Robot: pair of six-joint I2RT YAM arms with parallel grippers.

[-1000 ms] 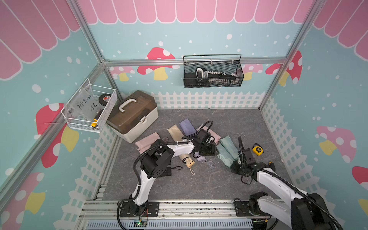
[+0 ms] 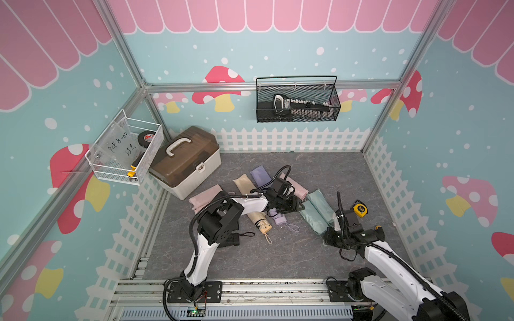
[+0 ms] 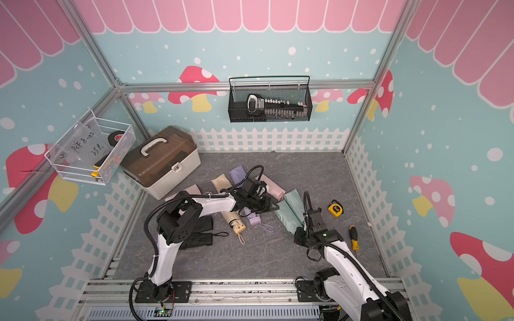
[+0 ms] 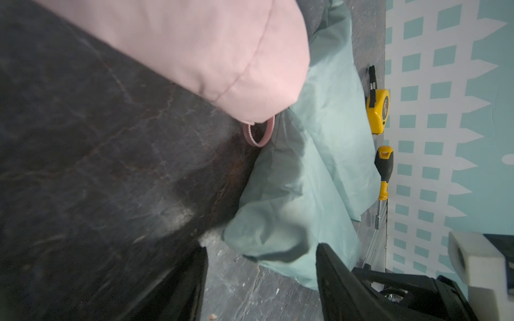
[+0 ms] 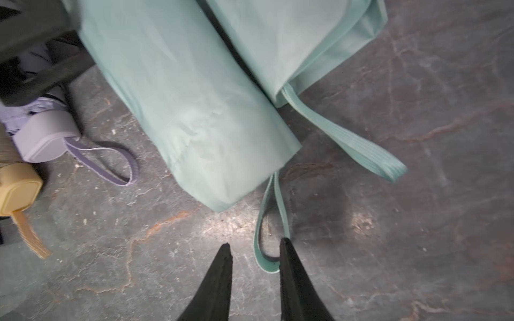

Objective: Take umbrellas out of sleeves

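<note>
My left gripper stands open over the left end of the mint sleeves. In the left wrist view a pink sleeve with a small loop lies above the crumpled mint fabric. My right gripper is open at the near end of a mint piece, its fingers near that piece's cord loop; a second mint sleeve with a strap lies alongside. A lilac umbrella and a cream umbrella lie to the left; black umbrellas lie further left.
A toolbox stands at the back left. A tape measure and screwdriver lie at the right. Baskets hang on the walls. The front middle floor is clear.
Both arms have shifted slightly; my left gripper is a little higher in the top left view, and my right arm has moved slightly up and toward the front.
</note>
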